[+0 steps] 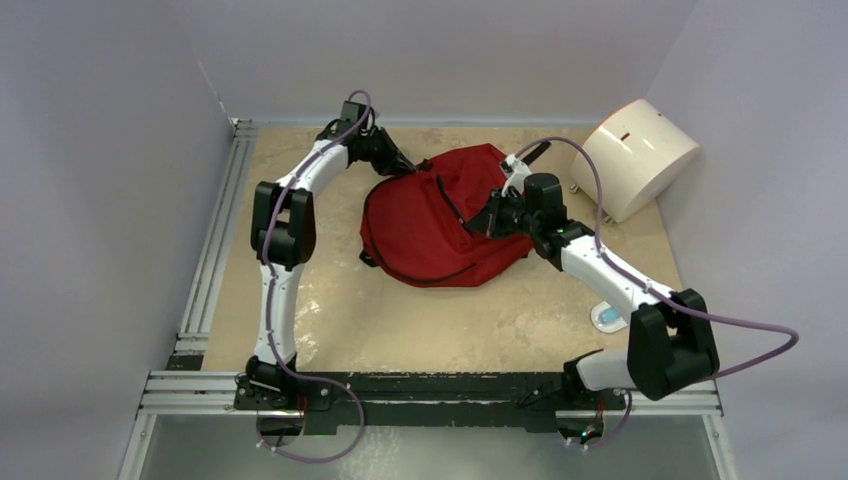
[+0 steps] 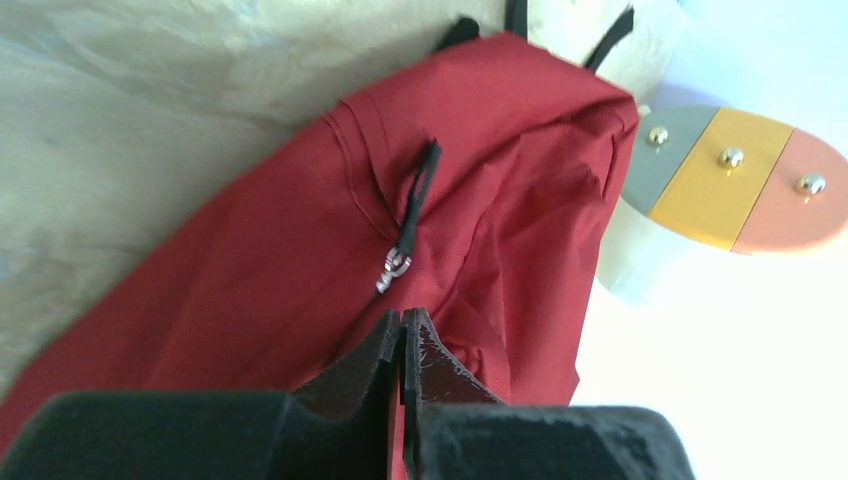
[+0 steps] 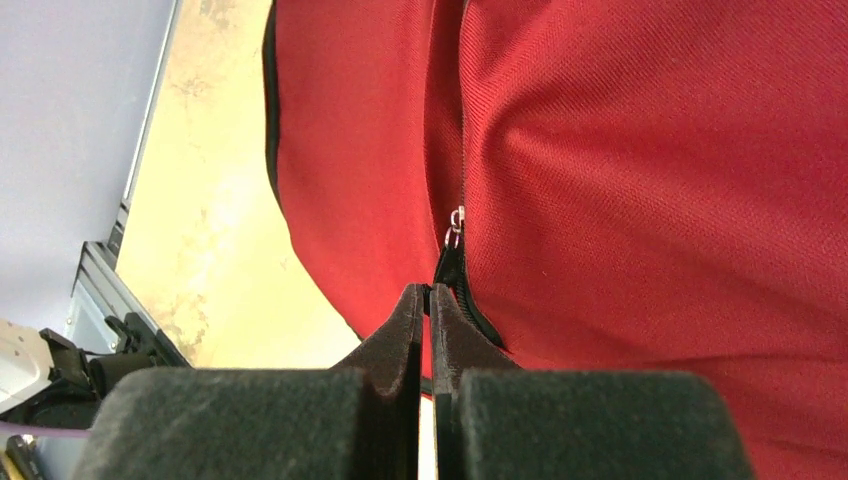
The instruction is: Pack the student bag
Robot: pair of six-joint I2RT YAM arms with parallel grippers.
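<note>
A red bag [image 1: 430, 240] lies flat on the table, with black zipper lines across its cloth. At its far left edge, my left gripper [image 1: 411, 167] is shut with nothing visible between its fingers. Before that gripper in the left wrist view, a black zipper pull [image 2: 412, 215] with a metal slider [image 2: 395, 266] rests on the red cloth. My right gripper is shut on a short black pull cord [image 3: 448, 266], which runs from its fingertips to a silver slider [image 3: 455, 226] on a zipper. The bag's inside does not show.
A white cylinder [image 1: 636, 160] stands at the back right, close to the bag. A small white dish with something light blue [image 1: 609, 315] lies at the right, by the right arm. The front of the table [image 1: 430, 330] is clear.
</note>
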